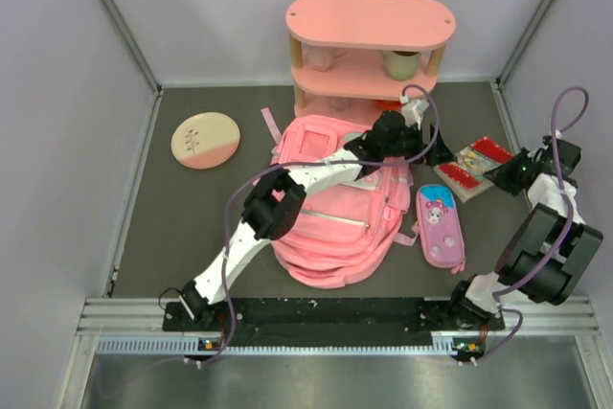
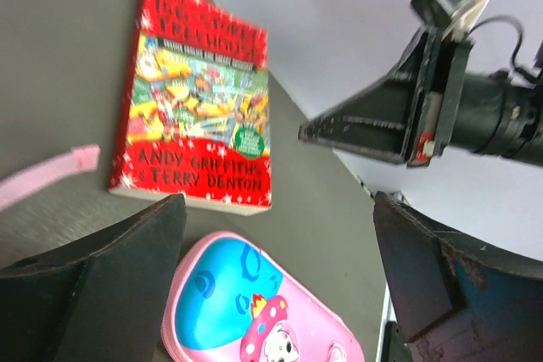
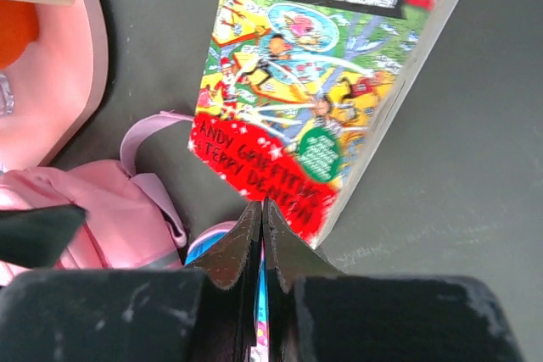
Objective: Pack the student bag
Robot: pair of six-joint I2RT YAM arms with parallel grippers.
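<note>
A thick book with a red, illustrated cover (image 1: 472, 162) lies flat on the table, right of the pink bag (image 1: 330, 241). Near the book's left side, my left gripper (image 1: 431, 147) stands open; in its wrist view the fingers (image 2: 110, 277) are wide apart with nothing between them. My right gripper is shut on nothing, its tips in front of the cover's lower edge in the right wrist view. The book is outside those fingers. A pink and blue pencil case (image 1: 441, 229) rests just below the book, beside the bag.
A pink shelf (image 1: 372, 21) holding several items stands behind the bag. At the far left lies a round, pale board (image 1: 205, 141). Between board and bag the table (image 1: 192, 227) is bare. A wall rises close by the right arm.
</note>
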